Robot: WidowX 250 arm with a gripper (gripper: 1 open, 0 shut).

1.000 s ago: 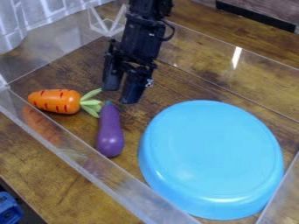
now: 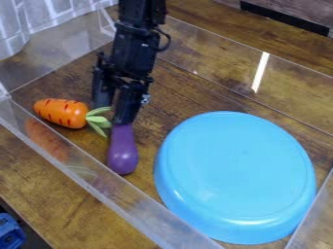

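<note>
A black robot gripper (image 2: 120, 97) reaches down from the top centre, its fingertips low beside the green leaves of an orange toy carrot (image 2: 60, 111) and the upper end of a purple toy eggplant (image 2: 123, 152). Whether it is open or shut, or touching either toy, is hard to tell in the dark, small view.
A large light-blue disc (image 2: 232, 175) fills the lower right. Clear plastic walls edge the wooden surface. A blue object (image 2: 8, 231) sits outside at the lower left. The upper right of the surface is clear.
The gripper has moved a little left and down, toward the carrot's leaves and the eggplant's top. The toys have stayed about where they were.
</note>
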